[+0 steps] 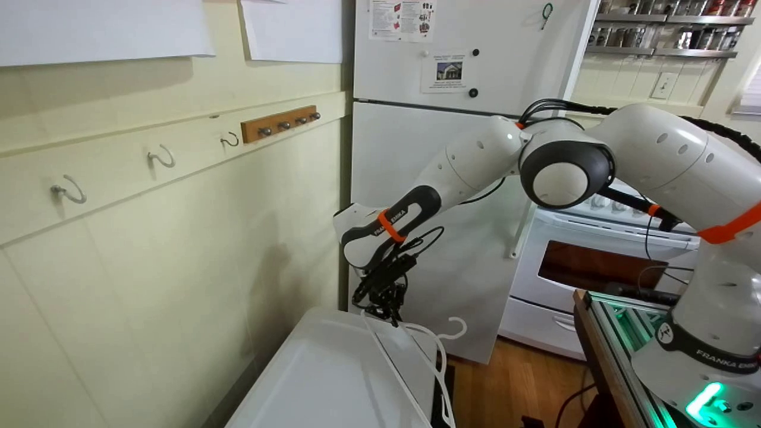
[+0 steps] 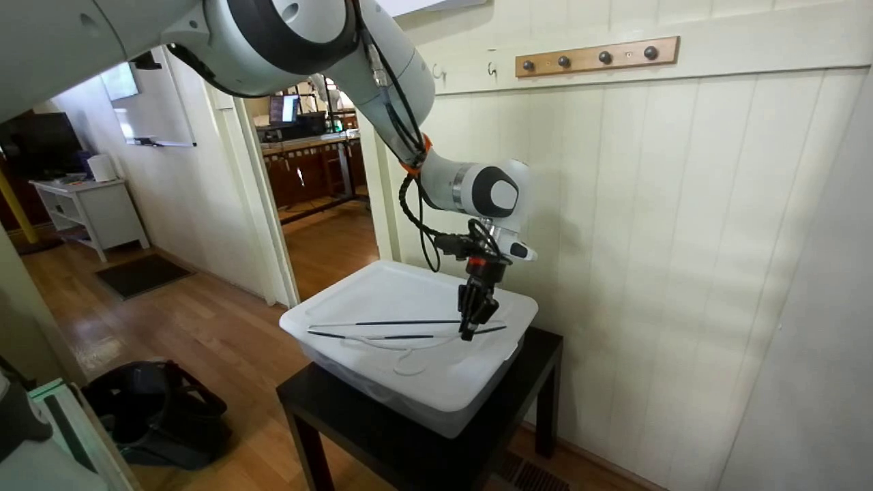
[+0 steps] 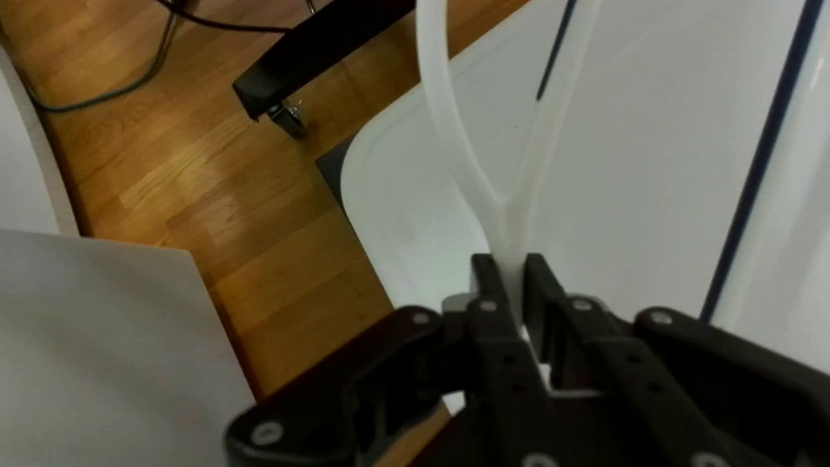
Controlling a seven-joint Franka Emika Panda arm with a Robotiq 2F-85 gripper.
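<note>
A white plastic hanger with dark strips runs up from between the black fingers in the wrist view, splitting into two branches. My gripper is shut on it close to that fork. In exterior view 1 the gripper points down just above the far end of a white lid, with the hanger's hook sticking out to the right. Exterior view 2 has the hanger stretched nearly flat over the lid, left of the gripper. Whether it rests on the lid, I cannot tell.
The lidded bin stands on a black table against the wall. Wall hooks and a wooden peg rack are fixed above it. A white fridge stands close behind the arm. Much of the lid is bare.
</note>
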